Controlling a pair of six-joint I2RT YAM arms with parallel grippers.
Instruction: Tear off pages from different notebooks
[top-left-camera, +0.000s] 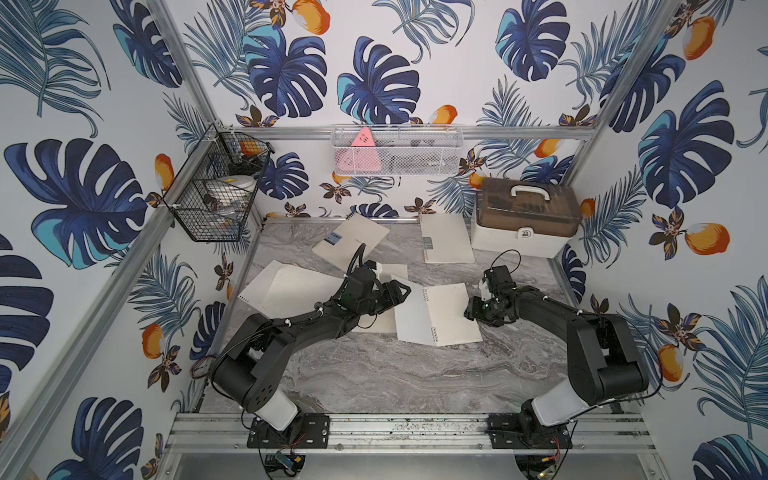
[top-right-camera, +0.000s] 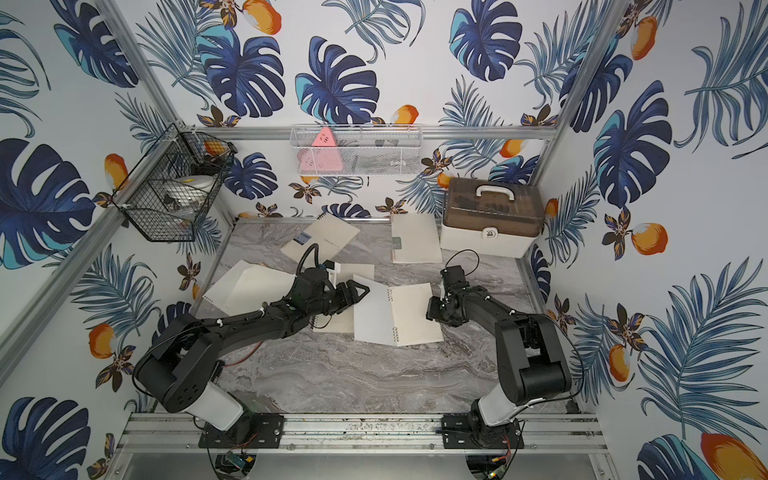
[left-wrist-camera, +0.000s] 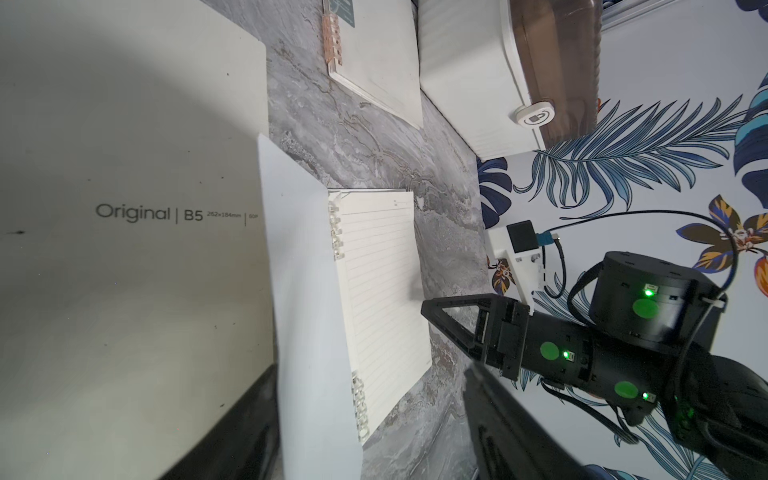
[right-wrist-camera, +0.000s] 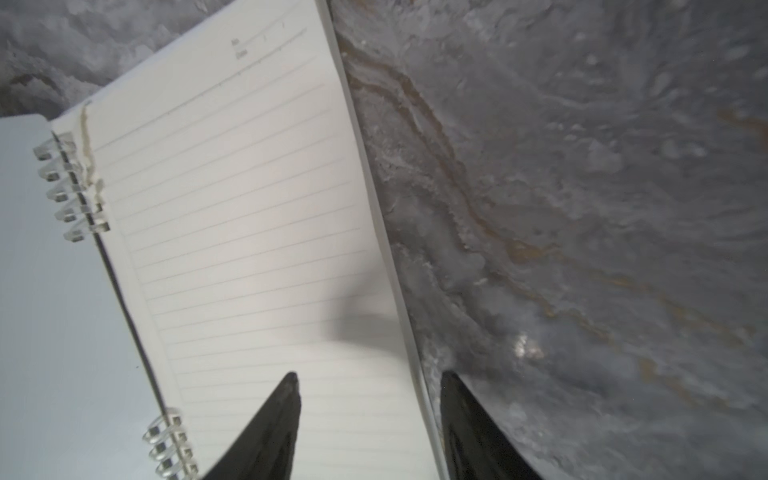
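Note:
A spiral notebook (top-left-camera: 452, 312) lies open at centre right, its lined page flat and its white cover (left-wrist-camera: 308, 304) leaning up along the left side in the left wrist view. My left gripper (top-left-camera: 397, 293) is part open over that cover and a beige B5 notebook (left-wrist-camera: 136, 264) beneath. My right gripper hovers low at the right edge of the lined page, fingers apart with nothing seen between them.
More notebooks lie at the left (top-left-camera: 296, 284) and back (top-left-camera: 445, 236). A lidded box (top-left-camera: 524, 216) fills the back right corner; wire baskets hang on the walls. The front of the marble table (top-left-camera: 376, 376) is clear.

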